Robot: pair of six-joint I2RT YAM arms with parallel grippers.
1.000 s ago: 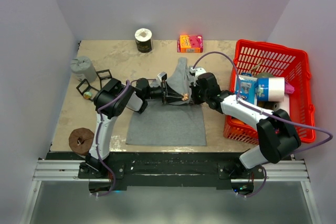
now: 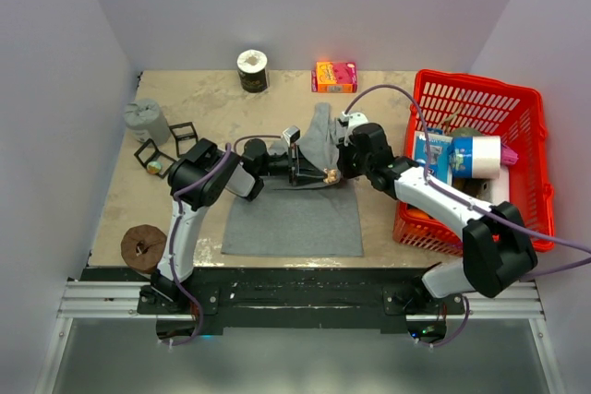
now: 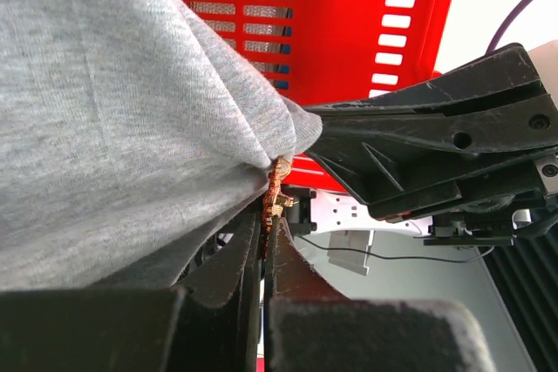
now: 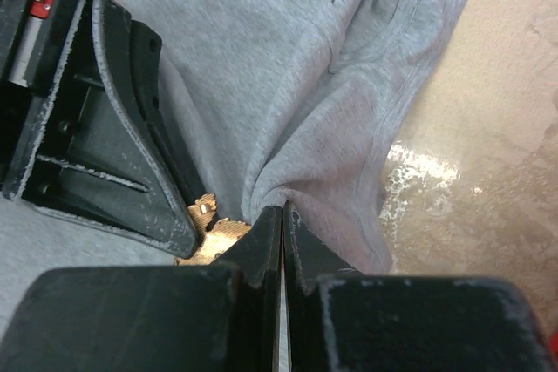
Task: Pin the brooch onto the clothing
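Gold and ornate, the brooch [image 2: 331,175] is gripped by my left gripper [image 2: 322,175], seen edge-on in the left wrist view as a textured strip [image 3: 276,193] upright between the fingertips. The grey clothing [image 2: 295,219] lies spread on the table. My right gripper is shut on a raised fold of that clothing [image 4: 323,145], which runs to its fingertips. In the right wrist view the brooch [image 4: 218,240] sits just left of these fingertips, close against the fold. The brooch's pin is hidden, so I cannot tell whether it passes through the cloth.
A red basket [image 2: 476,89] full of goods stands at the right, under my right forearm. A dark tin [image 2: 252,71] and an orange-pink box [image 2: 333,77] are at the back. A brown round item [image 2: 143,248] lies front left. Bare table shows around the clothing.
Both grippers have shifted slightly right over the last second, the brooch and the pinched fold moving with them.
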